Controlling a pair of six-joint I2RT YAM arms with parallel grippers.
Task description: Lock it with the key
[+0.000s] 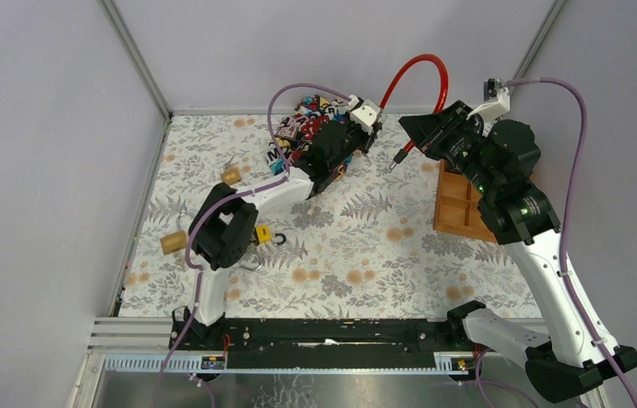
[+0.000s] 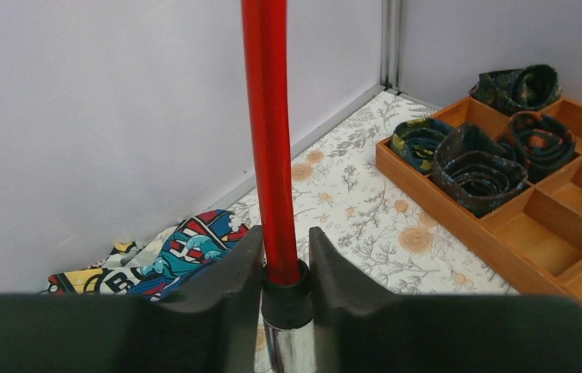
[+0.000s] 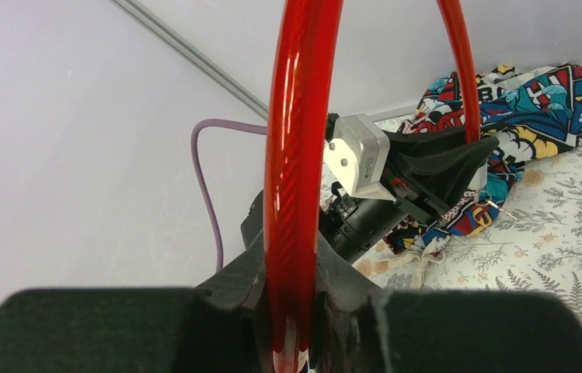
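Note:
A red cable lock [image 1: 428, 57] arches between my two grippers. Its black-collared end [image 2: 286, 294] with a silver cylinder [image 2: 291, 342] sits between the left gripper's [image 1: 374, 129] fingers, which close in on both sides of the collar. In the right wrist view, a thin metal key-like piece [image 3: 503, 210] pokes out below that cylinder, small and hard to make out. My right gripper [image 1: 411, 138] is shut on the red tube near its other end, whose metal tip [image 1: 393, 165] points down and left below the fingers. Both lock ends are apart, raised over the table.
A patterned cloth [image 1: 298, 127] lies behind the left gripper. Several padlocks, among them a yellow one [image 1: 263, 232], rest at left. A wooden compartment box [image 2: 497, 237] with rolled dark cloths stands at right. Clear table [image 1: 366, 276] lies in front.

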